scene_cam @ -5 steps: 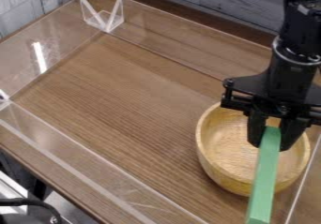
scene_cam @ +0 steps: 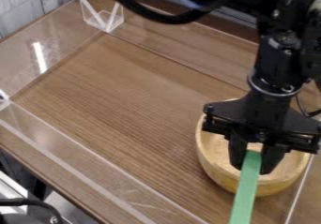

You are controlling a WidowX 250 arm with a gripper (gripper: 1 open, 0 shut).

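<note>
My black gripper (scene_cam: 260, 143) is low at the right of the camera view, over a light wooden or tan bowl (scene_cam: 217, 157), shut on a long green stick (scene_cam: 246, 200) that angles down toward the bottom edge. The stick's upper end is hidden in the gripper, and the gripper covers much of the bowl's inside.
The wooden tray floor (scene_cam: 107, 97) is mostly clear to the left. A clear plastic holder (scene_cam: 103, 12) stands at the back left. Transparent edges run along the left and front, and dark cables cross the top and bottom left.
The gripper, with the green stick in it, has shifted left and a little down over the bowl, and the stick's lower end has moved left.
</note>
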